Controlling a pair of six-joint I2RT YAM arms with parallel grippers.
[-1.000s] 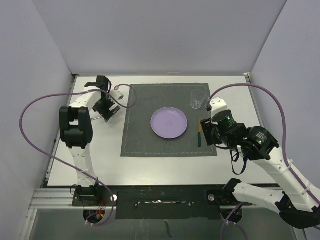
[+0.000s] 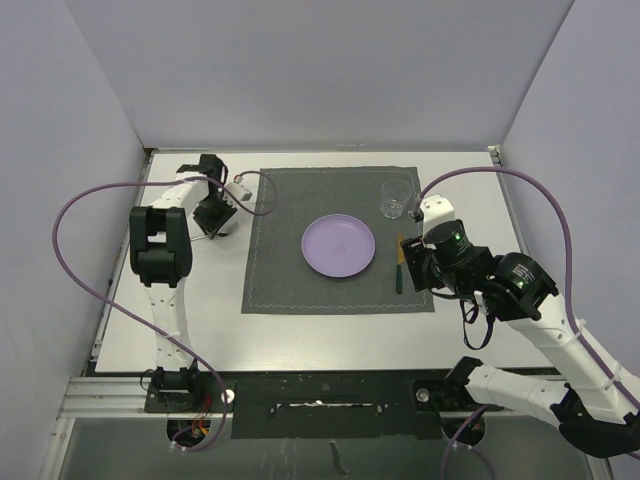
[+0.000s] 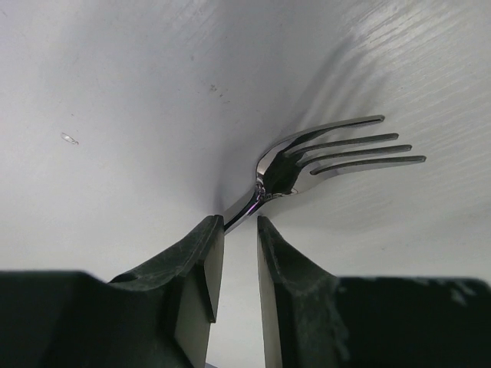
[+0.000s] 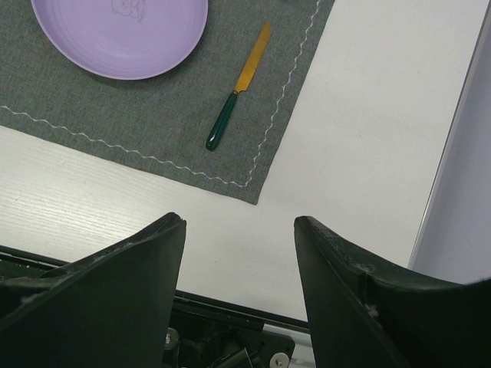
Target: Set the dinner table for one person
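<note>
A silver fork [image 3: 280, 172] lies on the white table left of the grey placemat. My left gripper is down over it, its fingertips close together on either side of the handle; whether they grip it I cannot tell. A purple plate [image 2: 338, 245] sits mid-placemat, with a green-handled knife [image 4: 222, 119] with gold blade to its right and a clear glass [image 2: 395, 198] behind the knife. My right gripper hangs open and empty over the table's right front.
The placemat [image 2: 280, 295] covers the centre. The white table [image 2: 330, 340] is bare along the front. Walls stand at the back and both sides.
My left arm has shifted slightly over the fork, and its gripper's outline at the fingers looks narrower. The right arm, plate, knife and glass have not moved.
</note>
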